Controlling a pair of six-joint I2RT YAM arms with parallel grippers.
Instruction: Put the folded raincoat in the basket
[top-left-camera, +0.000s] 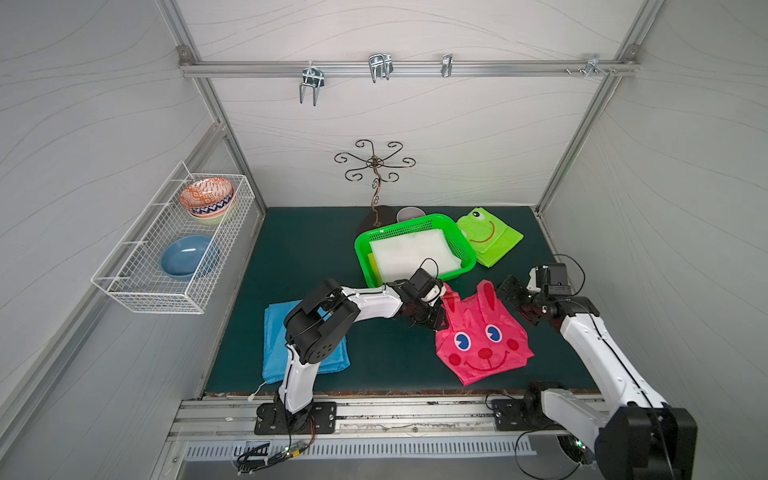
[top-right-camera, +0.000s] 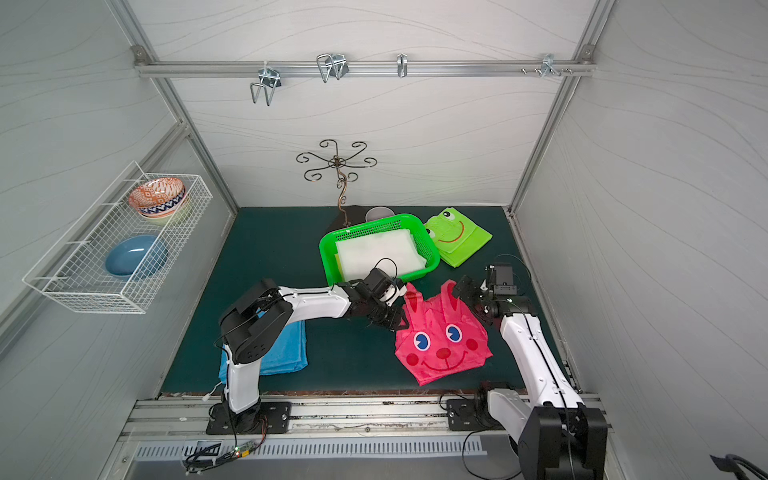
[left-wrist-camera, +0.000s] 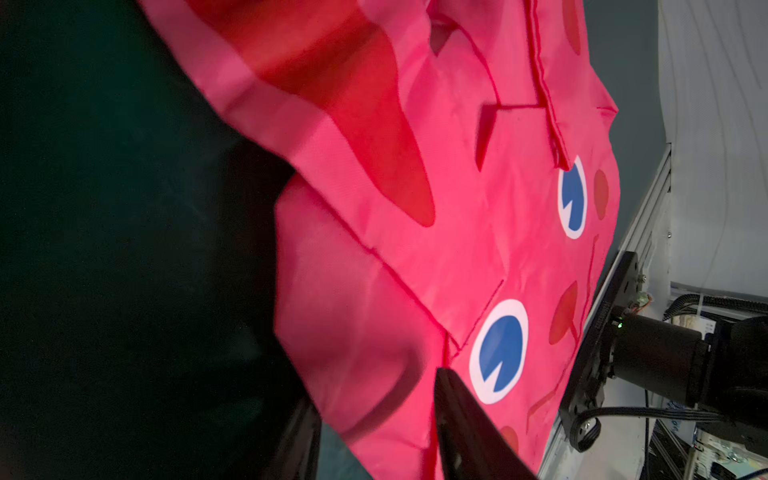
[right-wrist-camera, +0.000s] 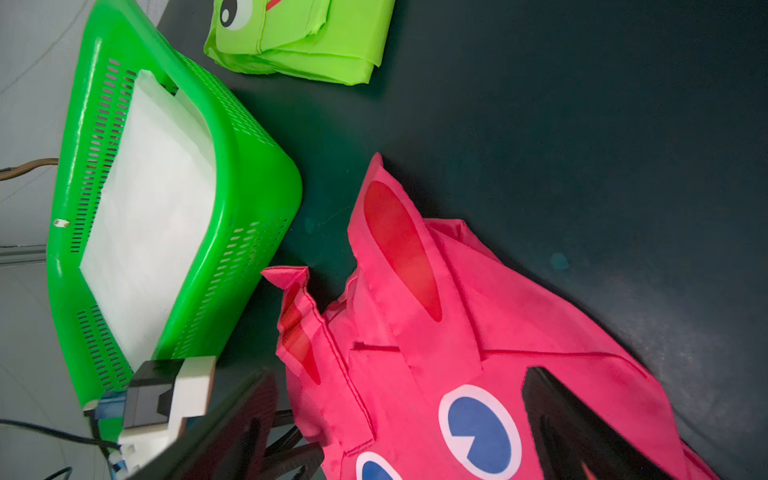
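Observation:
A folded pink raincoat (top-left-camera: 484, 352) with a rabbit face lies at the front right of the table, its ears toward the back. The green basket (top-right-camera: 428, 248) stands just behind it, holding a white sheet. My left gripper is low at the raincoat's left edge, its fingers apart and blurred at the bottom of the left wrist view; whether cloth lies between them is unclear. My right gripper stands open above the raincoat's right side by the ears, with pink cloth beneath it.
A green frog cloth (top-left-camera: 500, 244) lies at the back right and a blue cloth (top-left-camera: 336, 360) under my left arm. A metal stand (top-left-camera: 374, 164) is behind the basket. A wire rack (top-left-camera: 144, 284) with bowls hangs at the left.

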